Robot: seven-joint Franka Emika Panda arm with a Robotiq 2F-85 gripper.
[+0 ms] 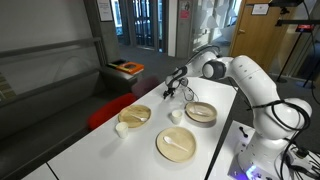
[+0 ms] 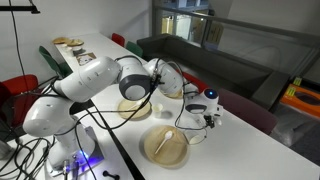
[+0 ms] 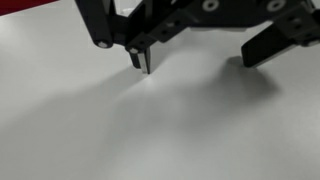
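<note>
My gripper stands open low over the white table, its two fingers wide apart and only bare tabletop between them in the wrist view. In exterior view 1 the gripper (image 1: 167, 94) is at the far side of the table, beyond the plates and cups. Exterior view 2 shows the arm stretched across the table, with the gripper (image 2: 212, 124) low over the surface. A light spoon (image 1: 172, 141) lies on the nearest round tan plate (image 1: 184, 155). Dark shadows of the fingers fall on the table in the wrist view.
Another tan plate (image 1: 144, 120) stands at the left with something light on it, and a third plate (image 1: 201, 118) is near the arm. One white cup (image 1: 177, 117) stands between plates; another cup (image 1: 122, 130) is farther left. The table's near left part (image 1: 95, 155) is clear.
</note>
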